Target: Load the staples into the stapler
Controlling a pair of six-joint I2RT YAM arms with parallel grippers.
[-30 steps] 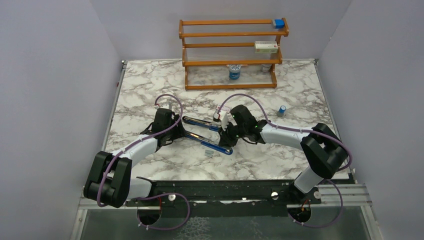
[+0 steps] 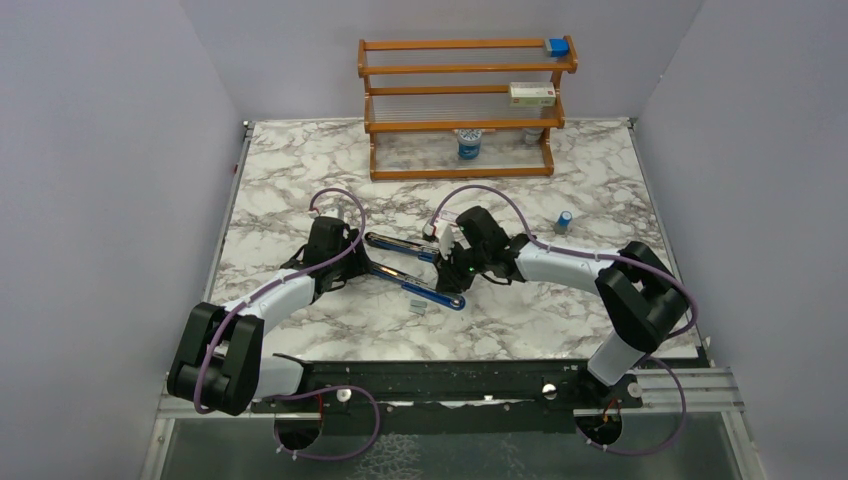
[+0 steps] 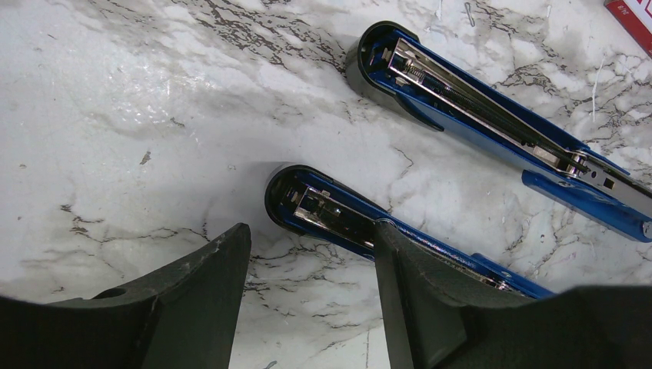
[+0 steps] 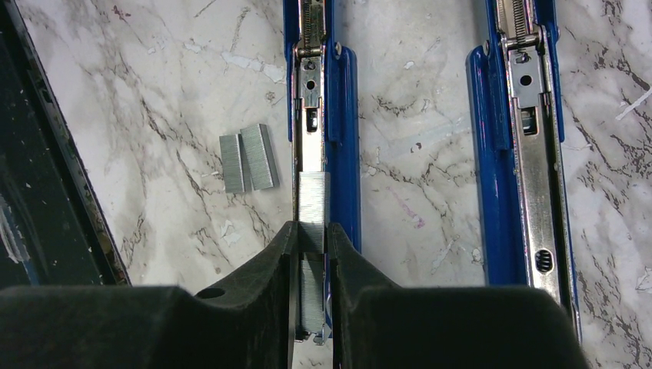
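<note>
The near blue stapler (image 2: 417, 288) lies opened on the marble table, its metal channel facing up. One strip of staples (image 4: 311, 296) lies inside the channel near its end. Another strip (image 4: 314, 196) is in line with it, with the fingertips of my right gripper on both sides; whether they press on it I cannot tell. My left gripper stands open at the stapler's other end, nothing held between its fingers, and its right finger (image 3: 396, 265) covers part of the body. Two loose staple strips (image 4: 247, 158) rest beside the stapler.
A second opened blue stapler (image 3: 492, 115) lies just behind the first. A red and white box (image 3: 637, 21) sits farther back. The wooden rack (image 2: 460, 175) stands at the rear, and a blue-capped item (image 2: 564, 220) is at the right. Free table lies in front.
My right gripper has shifted very slightly left along the near stapler. The left arm and both staplers look unmoved.
</note>
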